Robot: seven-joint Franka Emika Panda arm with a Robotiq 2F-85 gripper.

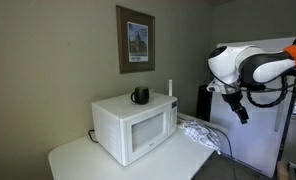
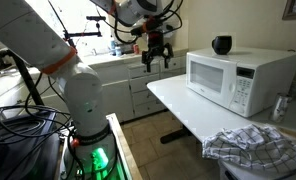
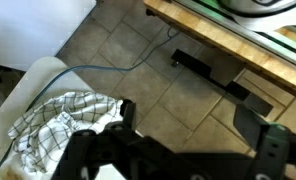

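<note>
My gripper point(image 1: 228, 104) hangs in the air to the right of the white table, clear of every object. In the wrist view its two dark fingers point(image 3: 254, 126) stand wide apart, with only floor between them. On the table point(image 2: 183, 108) stands a white microwave point(image 1: 146, 134), its door shut. A black mug point(image 1: 140, 95) rests upright on top of it. Near the table's edge lies a crumpled checkered cloth point(image 2: 253, 143), also a bunched white-and-grey cloth point(image 3: 60, 130) in the wrist view.
A silver can point(image 2: 280, 107) stands beside the microwave. A blue cable point(image 3: 113, 69) runs across the floor in the wrist view. Bare tabletop lies in front of the microwave. A framed picture point(image 1: 137, 41) hangs on the wall above.
</note>
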